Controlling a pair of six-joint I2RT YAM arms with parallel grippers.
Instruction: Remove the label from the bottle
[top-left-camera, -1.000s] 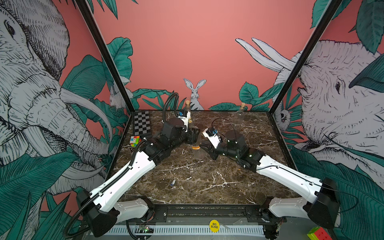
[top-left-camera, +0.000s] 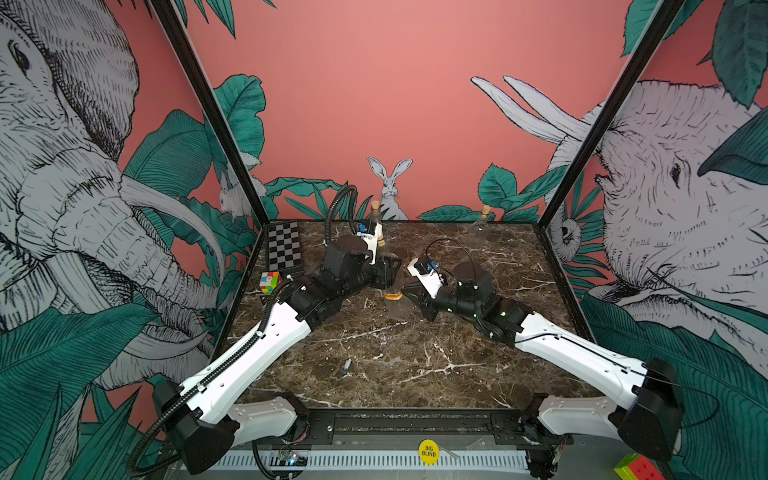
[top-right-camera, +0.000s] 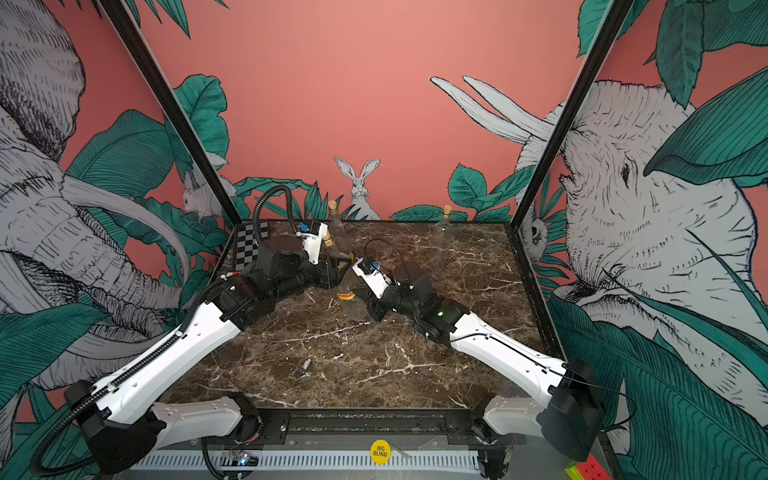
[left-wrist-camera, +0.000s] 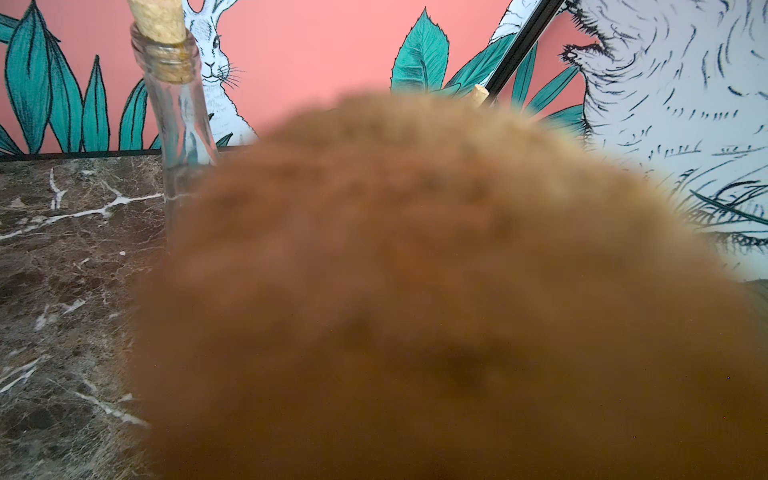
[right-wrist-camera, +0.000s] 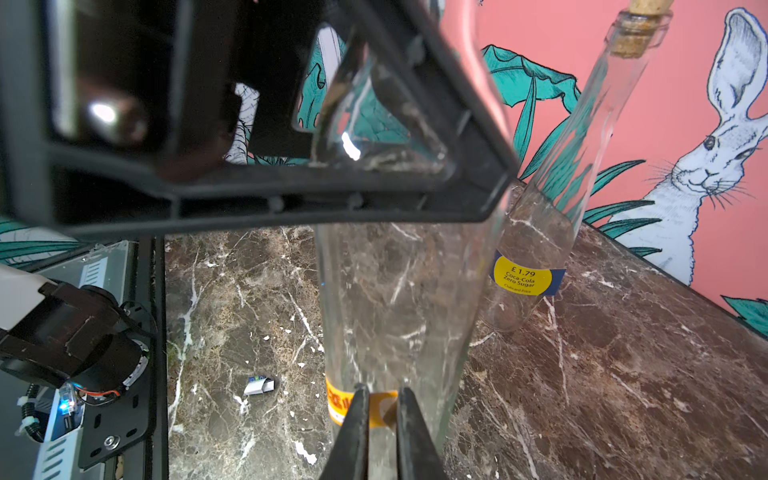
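Observation:
A clear glass bottle (right-wrist-camera: 400, 320) with an orange label (right-wrist-camera: 340, 401) is held tilted above mid-table. My left gripper (top-left-camera: 385, 270) is shut on its upper part, and the cork fills the left wrist view, blurred. My right gripper is at the orange label low on the bottle's side, its two fingertips close together with a narrow gap; whether the label is caught between them is hard to tell.
Another corked bottle (right-wrist-camera: 560, 168) with a yellow and blue label stands behind, and one more (top-left-camera: 480, 232) at back right. A checkered board (top-left-camera: 284, 244) and colourful cube (top-left-camera: 269, 281) lie at the left. A small scrap (right-wrist-camera: 258, 385) lies on the marble.
My right gripper has shifted very slightly at the bottle. The left arm looks unchanged.

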